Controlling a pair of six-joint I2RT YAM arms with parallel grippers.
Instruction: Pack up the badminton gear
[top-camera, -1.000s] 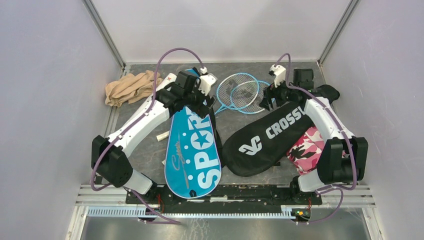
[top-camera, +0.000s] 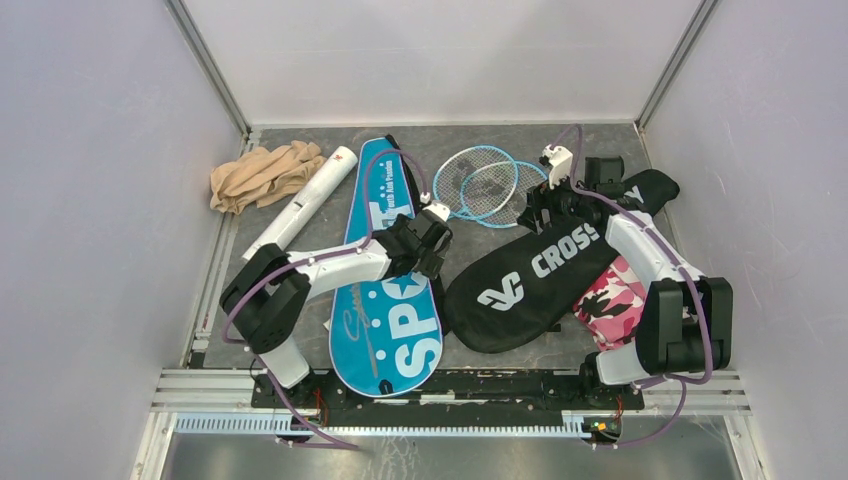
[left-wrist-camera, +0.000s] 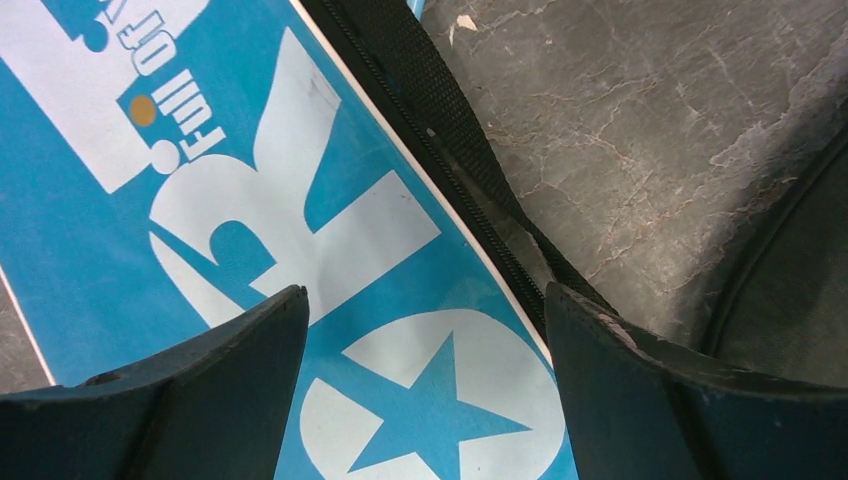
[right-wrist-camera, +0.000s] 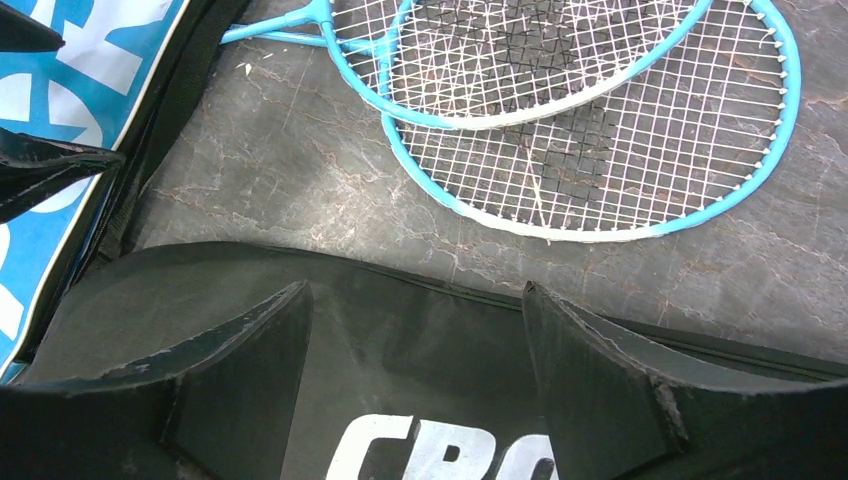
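On the left lies a blue SPORT racket bag (top-camera: 362, 335), its black zipped edge (left-wrist-camera: 460, 190) crossing the left wrist view. My left gripper (top-camera: 437, 268) hovers over that edge, open, with nothing in its grasp. A black CROSS bag (top-camera: 515, 290) is flat on the right half of the floor. Two blue-and-white rackets (right-wrist-camera: 590, 235) overlap behind it, their handles hidden toward the blue bag. My right gripper is open above the black bag's upper edge, apart from the rackets, its fingers empty.
A white shuttlecock tube (top-camera: 303, 200) and a crumpled tan cloth (top-camera: 262, 176) lie at the left. Pink camouflage fabric (top-camera: 612, 305) sits partly under the black bag at right. Bare grey floor (right-wrist-camera: 290, 170) separates the two bags. Walls close in the sides and back.
My left gripper has come down and toward the front, along the blue bag to its right edge. The right gripper has shifted only slightly. Bags and rackets lie as before.
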